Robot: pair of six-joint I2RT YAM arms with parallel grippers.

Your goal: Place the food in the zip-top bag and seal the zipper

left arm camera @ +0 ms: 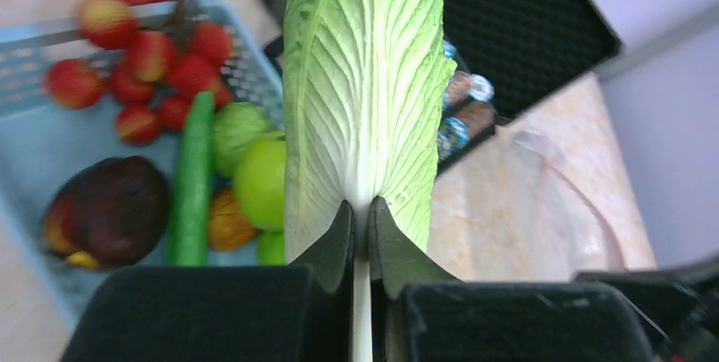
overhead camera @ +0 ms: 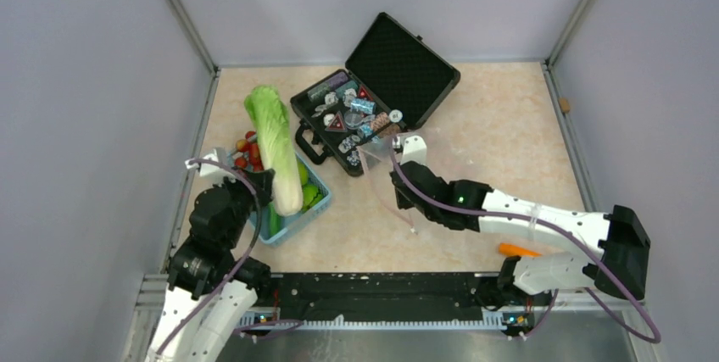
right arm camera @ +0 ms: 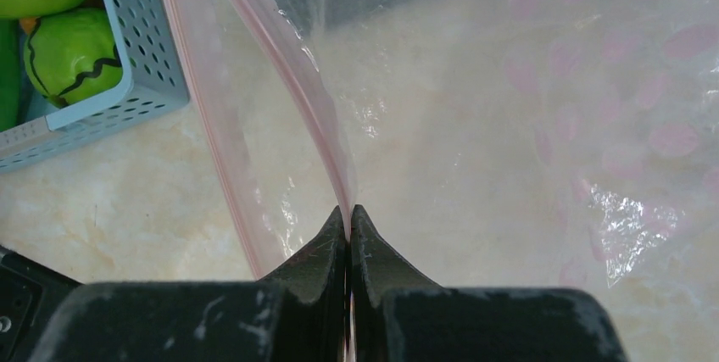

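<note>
A long pale-green Chinese cabbage point(overhead camera: 273, 137) is raised over the blue basket, leafy end toward the back. My left gripper is shut on it; a thin white strip of the cabbage point(left arm camera: 365, 116) shows between the fingers. The clear zip top bag point(right arm camera: 441, 150) with pink dots spreads in front of my right gripper, which is shut on one pink rim of its mouth. The bag's other rim hangs apart to the left, so the mouth gapes. From the top, the bag point(overhead camera: 379, 154) is hard to make out.
In the blue basket point(overhead camera: 312, 219) lie tomatoes point(left arm camera: 153, 57), a cucumber point(left arm camera: 193, 184), a dark round item point(left arm camera: 119, 209) and green produce. An open black case point(overhead camera: 403, 69) with small items stands behind. An orange item point(overhead camera: 517, 250) lies near the right arm. Bare table separates basket and bag.
</note>
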